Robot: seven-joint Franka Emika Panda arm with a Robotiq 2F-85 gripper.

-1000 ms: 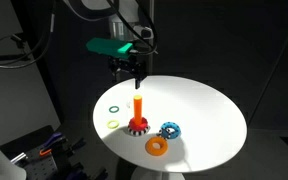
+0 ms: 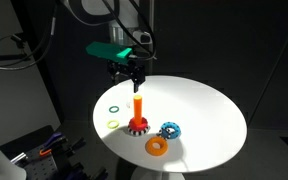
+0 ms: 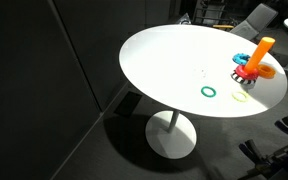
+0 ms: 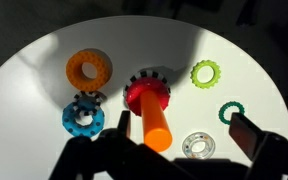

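Observation:
An orange post point(image 2: 138, 108) stands upright on a red base point(image 2: 138, 126) with a black-and-white edge. My gripper is open above the table, its two dark fingers wide apart. In the wrist view the post point(image 4: 155, 126) shows between them, nearer the left finger, apparently below and not gripped. Loose rings lie around the base: an orange ring point(image 4: 88, 70), a blue ring point(image 4: 83, 118) with a black-and-white part, a yellow-green ring point(image 4: 206, 73), a dark green ring point(image 4: 231, 112) and a clear ring point(image 4: 198, 145).
The round white table point(image 3: 169, 65) has wide bare room away from the rings. Its edge is close to the orange ring point(image 2: 156, 147). Dark forked parts point(image 3: 251, 152) show low at the right in the second exterior view.
Over the last second my gripper has shifted slightly, a little lower in the exterior view. The post and rings have stayed in place.

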